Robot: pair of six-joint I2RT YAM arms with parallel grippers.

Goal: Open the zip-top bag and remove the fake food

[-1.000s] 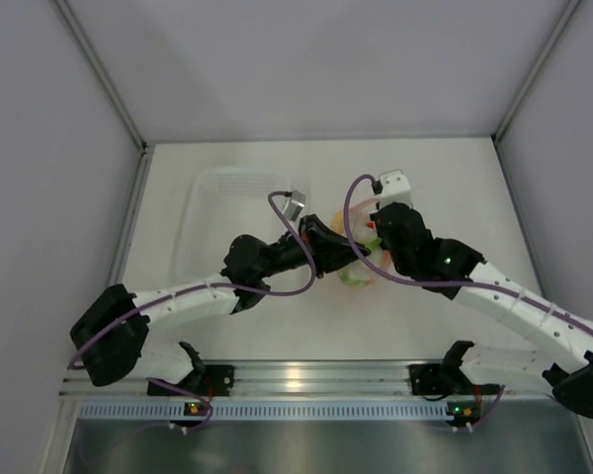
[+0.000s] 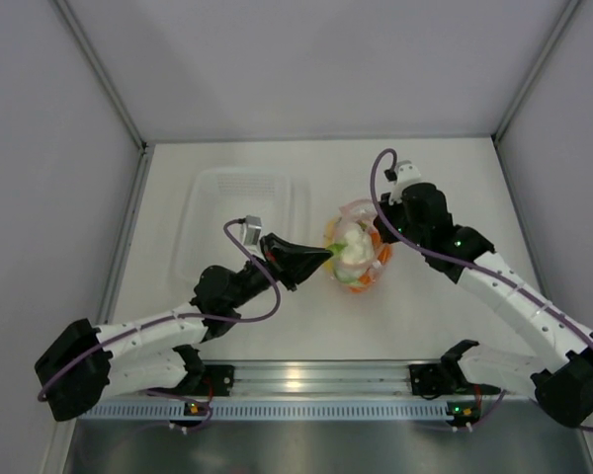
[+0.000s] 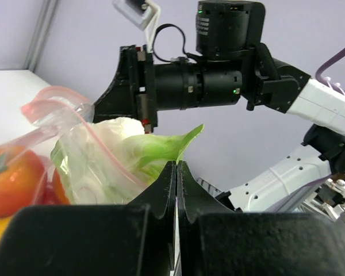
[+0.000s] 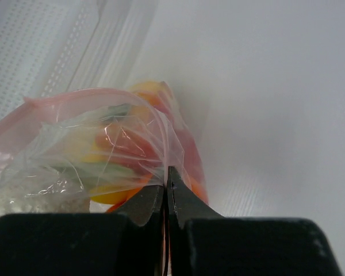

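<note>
The zip top bag (image 2: pixel 361 276) holds colourful fake food in the middle of the table; its pink rim shows in both wrist views. My left gripper (image 2: pixel 326 251) is shut at the tip of a green leafy piece (image 3: pixel 161 146), which sticks out of the bag with its white part, left of the bag in the top view. My right gripper is shut at the bag's pink rim, on the bag's right side. In the left wrist view a red fake vegetable (image 3: pixel 14 184) lies behind the plastic.
A white perforated basket (image 2: pixel 203 197) stands at the left of the table. The table behind and to the right of the bag is clear.
My left gripper has moved left, the green piece now visible at its tip. My right gripper has moved slightly right and back, exposing more of the bag in the top view.
</note>
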